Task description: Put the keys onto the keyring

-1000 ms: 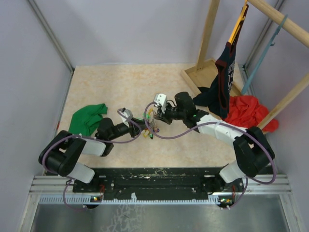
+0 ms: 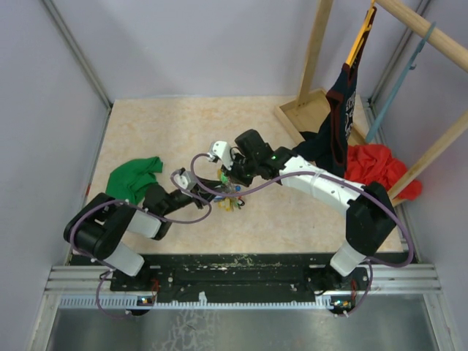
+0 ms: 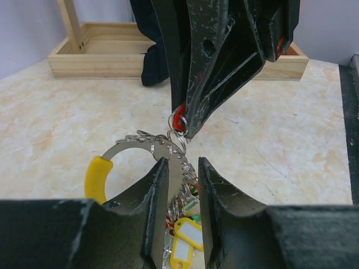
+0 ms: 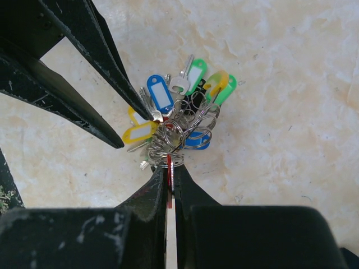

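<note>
The bunch of keys (image 4: pixel 185 112) with yellow, blue and green tags (image 3: pixel 188 232) hangs on a tangle of wire rings between the grippers, near the middle in the top view. My right gripper is shut at a thin ring by its red-padded tips, with the other rings (image 3: pixel 160 147) dangling below. In the right wrist view it (image 4: pixel 171 171) reaches the rings from below. My left gripper is open beside the bunch, its fingertips close to the rings and tags; in the left wrist view metal rings and a yellow tag show between them.
A wooden tray (image 2: pixel 300 110) and frame stand at the back right, with dark hanging cloth and red cloth (image 2: pixel 391 175). A green cloth (image 2: pixel 131 175) lies at the left. The table around the grippers is mostly clear.
Since about a second ago the right arm has moved leftward and toward the back in the top view, with the bunch between the grippers. The left arm has shifted slightly.
</note>
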